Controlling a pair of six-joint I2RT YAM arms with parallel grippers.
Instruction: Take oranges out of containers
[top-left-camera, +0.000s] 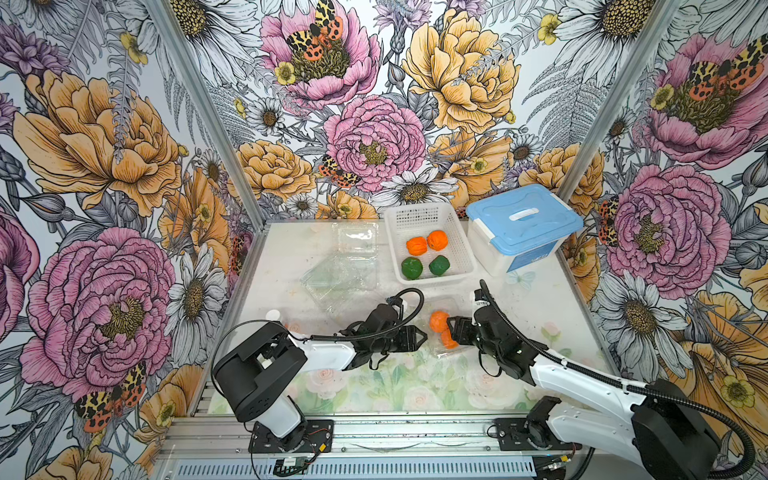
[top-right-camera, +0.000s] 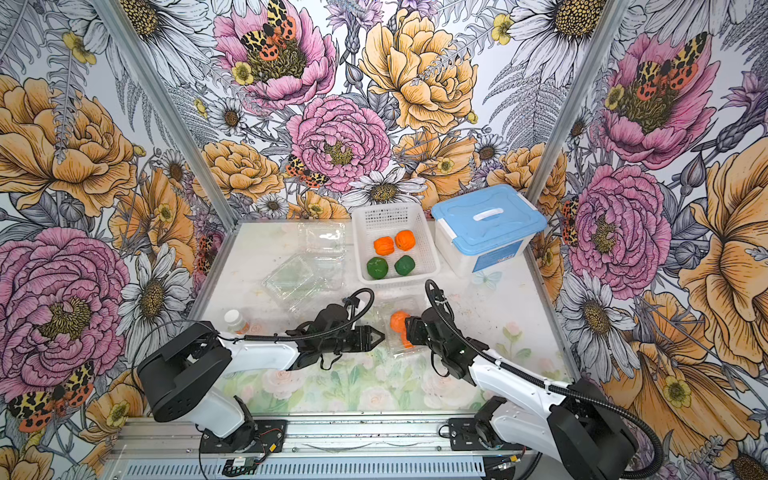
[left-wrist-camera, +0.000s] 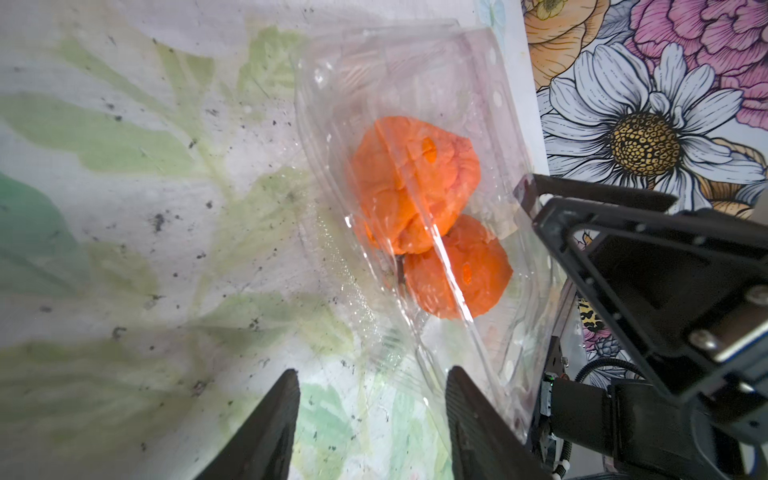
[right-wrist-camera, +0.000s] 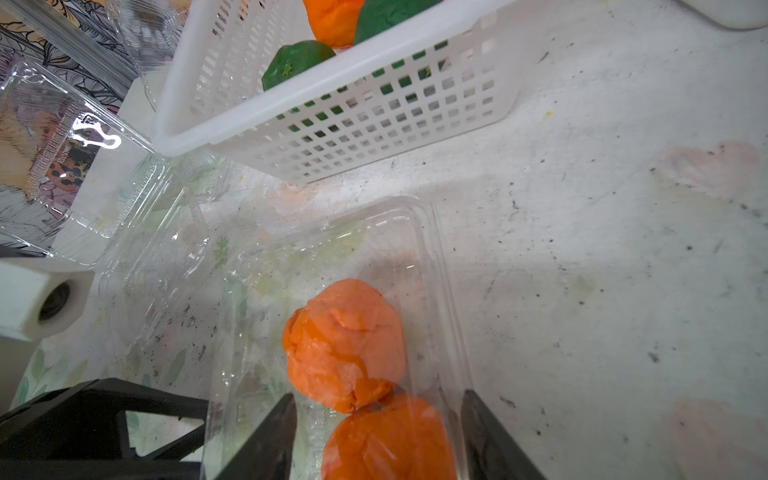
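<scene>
Two wrinkled oranges, an upper one (right-wrist-camera: 348, 344) and a lower one (right-wrist-camera: 392, 444), lie touching inside a clear plastic container (left-wrist-camera: 400, 64) at the front middle of the table. At the container's left side my left gripper (top-left-camera: 419, 339) stands with fingers apart; in the left wrist view its right finger (left-wrist-camera: 480, 424) overlaps the container's near edge. From the right, my right gripper (top-left-camera: 453, 326) reaches over the container, fingers parted, the lower orange showing between them. One finger (right-wrist-camera: 492, 440) is by the container's right wall; contact there is unclear.
Behind stands a white basket (top-right-camera: 433, 260) with two oranges (top-right-camera: 384, 245) and two green fruits (top-right-camera: 377, 267). A blue-lidded box (top-left-camera: 524, 212) is at back right. Empty clear containers (top-right-camera: 322, 238) lie left of the basket, a white bottle (top-right-camera: 233, 318) farther left.
</scene>
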